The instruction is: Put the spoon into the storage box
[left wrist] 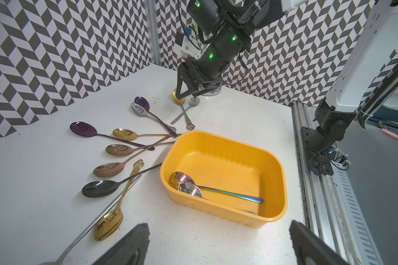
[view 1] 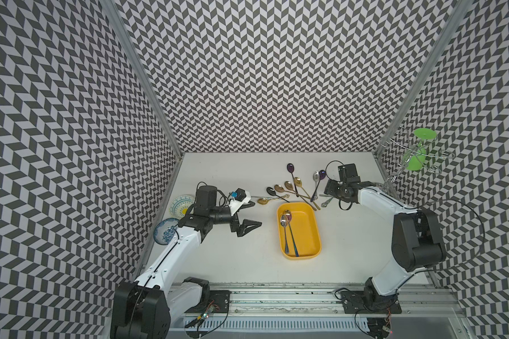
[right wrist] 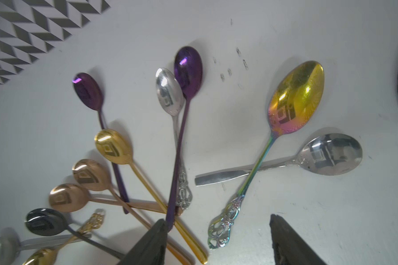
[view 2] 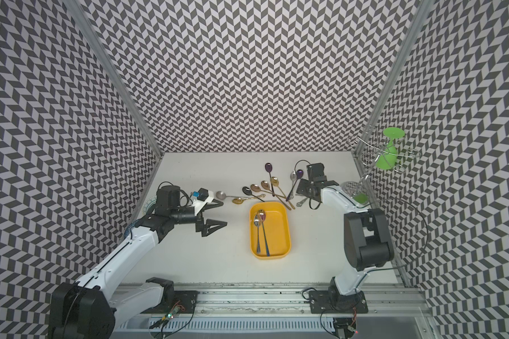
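The yellow storage box (view 1: 312,240) stands mid-table with two spoons in it: a silver one (left wrist: 190,189) and a rainbow-coloured one (left wrist: 234,194). My right gripper is open above the table. In the right wrist view, a gold-and-rainbow spoon (right wrist: 296,99) lies crossed over a silver spoon (right wrist: 331,154), its ornate handle end just ahead of the gap between the fingers. A purple spoon (right wrist: 188,72) lies across another silver spoon (right wrist: 169,92) to their left. My left gripper (view 1: 256,214) hangs open and empty, left of the box.
Several more gold, copper, black and purple spoons fan out behind the box, with a black one (left wrist: 99,188) nearest it. Plates (view 1: 165,231) sit at the left edge. A wire rack with a green goblet (view 1: 417,158) stands at the right. Table right of the box is clear.
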